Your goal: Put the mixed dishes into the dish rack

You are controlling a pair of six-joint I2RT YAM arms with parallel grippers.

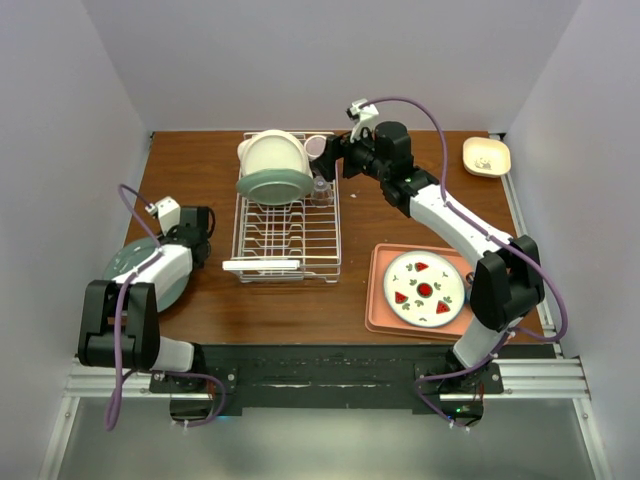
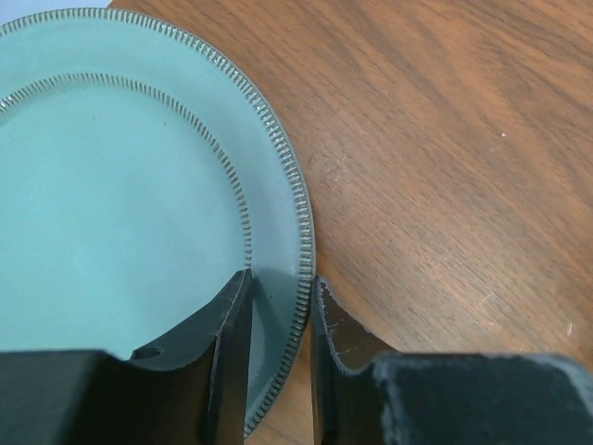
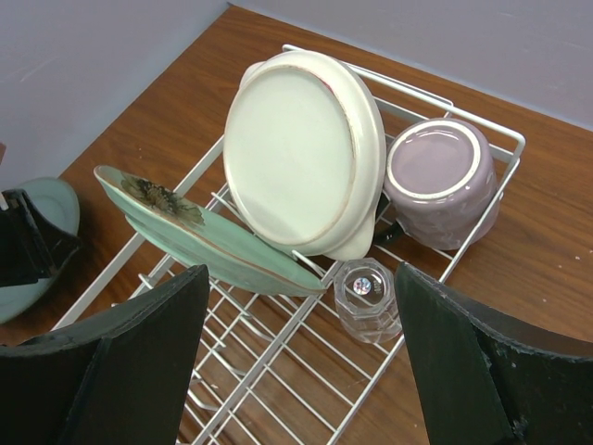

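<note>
A large teal plate [image 1: 122,262] lies on the table's left side, its ridged rim clear in the left wrist view. My left gripper is partly open over that rim, one finger above the plate and the other just outside its edge. In the rack [image 3: 264,357] stand a cream bowl [image 3: 289,153] and a tilted green dish [image 3: 213,243]. A purple cup [image 3: 443,171] and a clear glass [image 3: 366,298] sit along its right side. My right gripper is open over the rack, near the glass, holding nothing.
At the right, a patterned white plate [image 1: 424,289] lies on a pink tray [image 1: 377,310]. A small cream dish [image 1: 486,156] is at the back right corner. The front half of the rack is mostly empty; bare table lies between rack and tray.
</note>
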